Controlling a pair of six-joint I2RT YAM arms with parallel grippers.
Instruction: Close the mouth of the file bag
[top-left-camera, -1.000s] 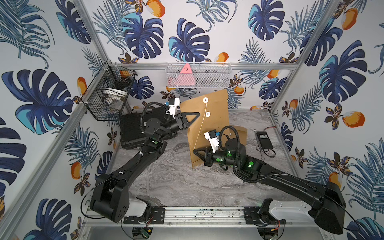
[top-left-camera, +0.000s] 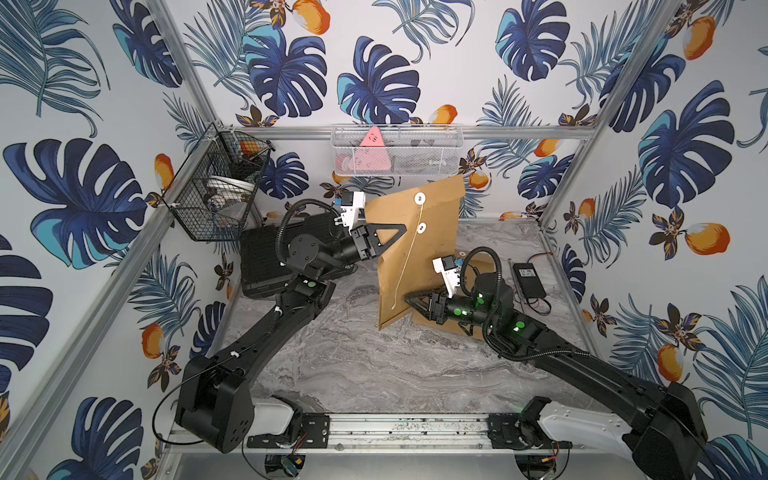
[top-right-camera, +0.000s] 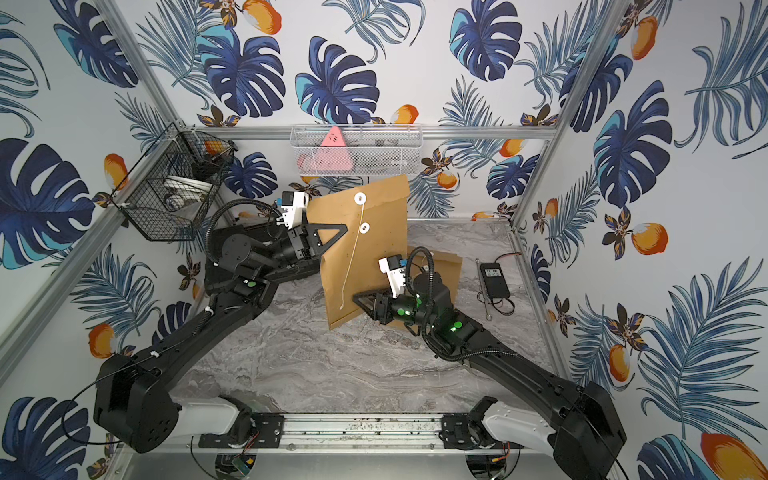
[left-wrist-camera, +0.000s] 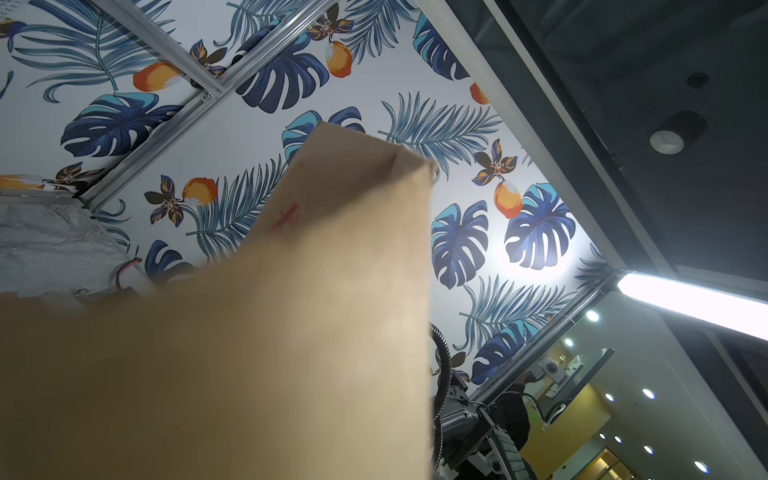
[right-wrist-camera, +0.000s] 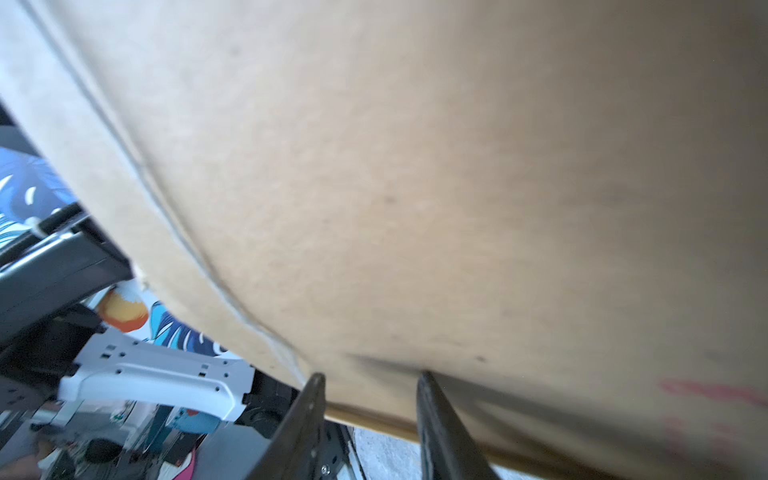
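Observation:
The kraft file bag (top-left-camera: 436, 240) stands tilted up over the table, with two white buttons and a white string (top-left-camera: 404, 272) hanging down its face. My left gripper (top-left-camera: 400, 233) is shut at the bag's upper left edge. My right gripper (top-left-camera: 412, 300) is low on the bag's face, just right of the string. In the right wrist view its fingertips are part open close to the paper, and the string (right-wrist-camera: 240, 312) runs to the left of them, with nothing seen between them.
Another kraft piece (top-right-camera: 444, 272) lies behind the right arm. A black case (top-left-camera: 256, 264) is at back left, a small black device (top-left-camera: 528, 280) at right. The front of the marble table is clear.
My right gripper has shifted right, off the string's lower end. The bag and left gripper rose slightly.

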